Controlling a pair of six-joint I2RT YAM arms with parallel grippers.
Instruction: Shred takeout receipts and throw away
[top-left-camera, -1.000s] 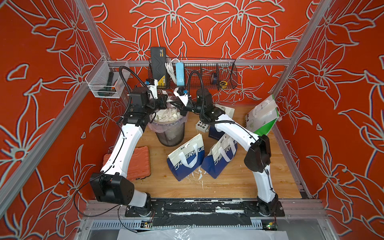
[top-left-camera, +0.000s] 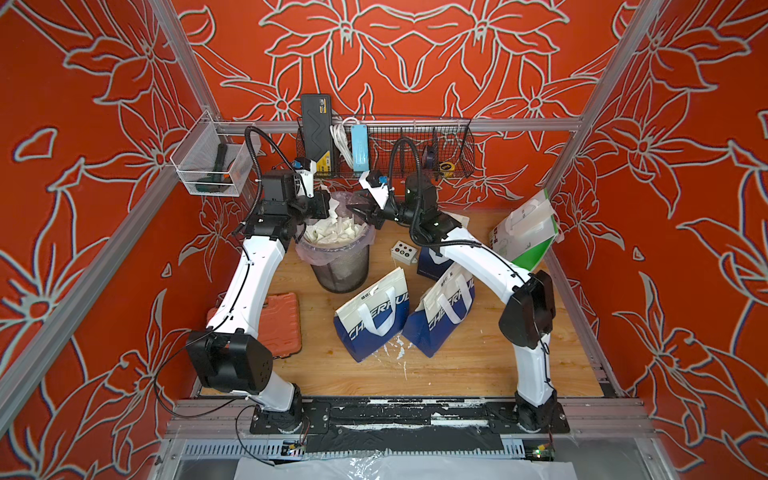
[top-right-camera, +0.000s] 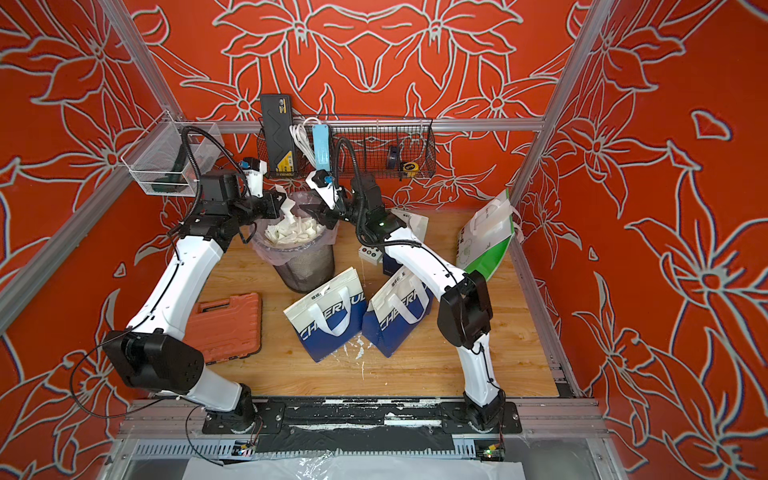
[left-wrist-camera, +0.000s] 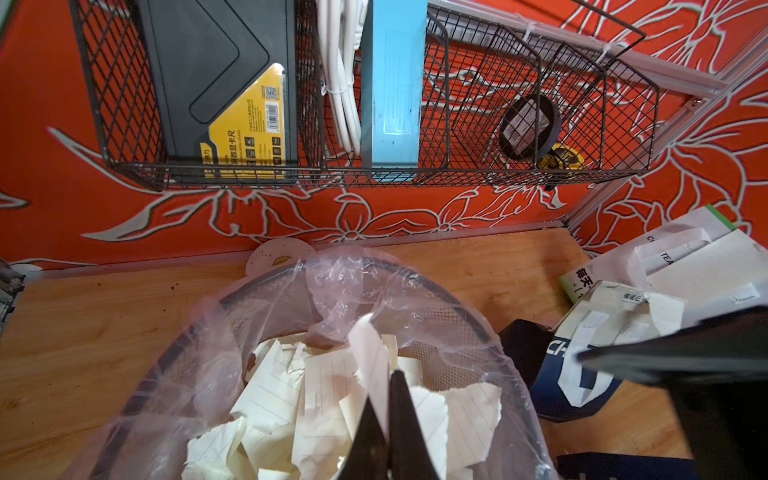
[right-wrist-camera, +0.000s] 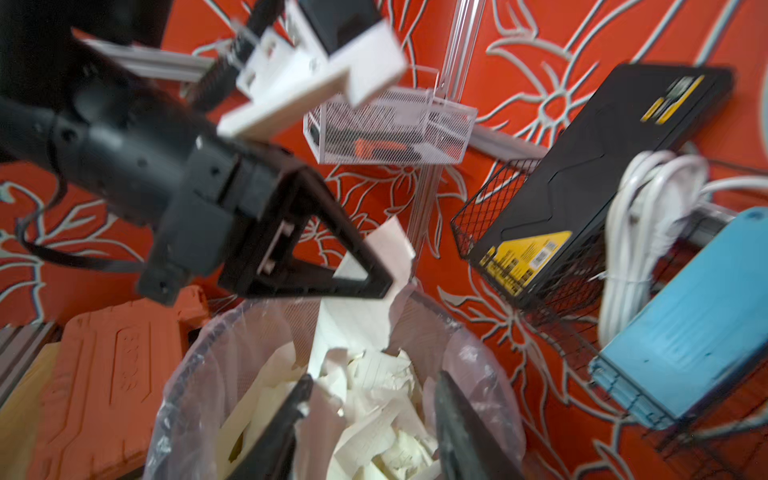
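Note:
My left gripper is shut on a torn strip of receipt paper (left-wrist-camera: 370, 360), above the bin. From the right wrist view, that white receipt strip (right-wrist-camera: 352, 320) hangs down from its fingertips toward the scraps. My right gripper stands open over the bin, its fingers apart and blurred. A pale paper piece (right-wrist-camera: 318, 440) shows beside its left finger; whether it touches the finger is unclear. The trash bin (top-left-camera: 344, 268), lined with a pinkish clear bag (left-wrist-camera: 204, 360), holds many torn paper scraps (left-wrist-camera: 320, 400).
Blue-and-white takeout bags (top-left-camera: 372, 316) stand in front of the bin; a green-white bag (top-left-camera: 524, 232) leans at the right. An orange case (top-left-camera: 280, 324) lies left. The wire basket (top-left-camera: 408, 152) hangs behind. Table front right is clear.
My right gripper has moved slightly to the right since about a second ago and is still over the bin, close to the left one. The left arm has barely shifted.

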